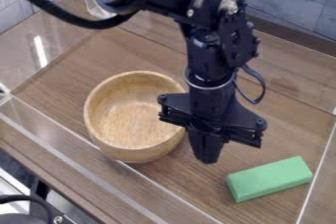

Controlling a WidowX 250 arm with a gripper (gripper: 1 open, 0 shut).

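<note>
The black gripper (206, 145) points down in the middle of the view, just right of a round wooden bowl (114, 112) and above the wooden surface. Its fingertips are shut, with nothing visible between them. A green rectangular block (268, 178) lies flat to the right and nearer the camera, apart from the gripper.
The wooden tabletop (79, 61) is clear at the back left and behind the arm. Clear plastic edges run along the left and right sides. A dark cable sits at the lower left corner.
</note>
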